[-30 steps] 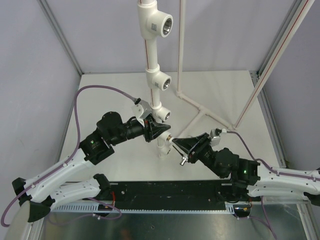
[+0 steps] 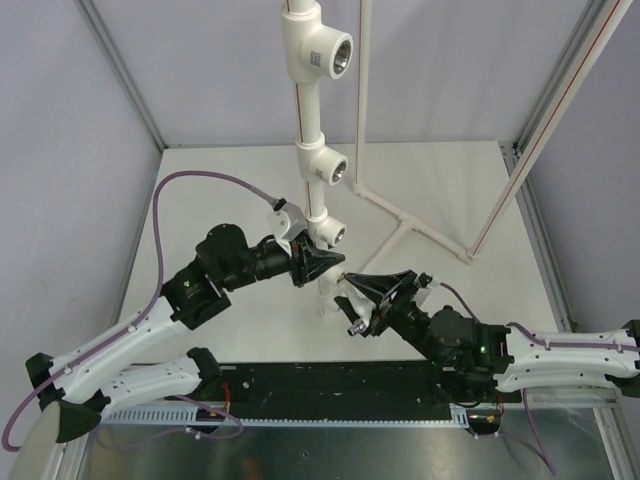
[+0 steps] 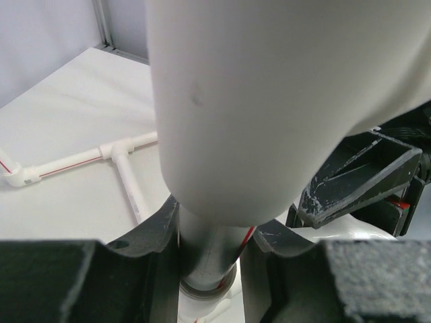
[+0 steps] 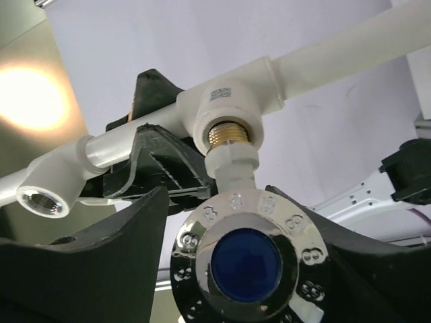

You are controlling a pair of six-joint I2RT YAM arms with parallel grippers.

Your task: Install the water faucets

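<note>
The white pipe column [image 2: 308,110] with tee fittings rises in the top view. My left gripper [image 2: 320,258] is at its lower section; in the left wrist view its fingers surround the pipe [image 3: 209,249] just below a white fitting [image 3: 229,114]. A faucet with a blue-centred chrome cap [image 4: 246,266] has its brass thread [image 4: 227,134] at the tee socket [image 4: 229,101], with some thread showing. My right gripper [image 2: 365,290] is around the faucet; its fingers [image 4: 87,269] flank the cap, apparently open. How tightly the left fingers close is unclear.
A white pipe frame [image 2: 410,222] stands behind on the white board [image 2: 200,190]. Another socket [image 4: 44,200] sits farther along the pipe in the right wrist view. Walls enclose both sides.
My right gripper has turned slightly and shifted left around the faucet since one second ago. The pipe column and left gripper have swayed slightly, now a little right.
</note>
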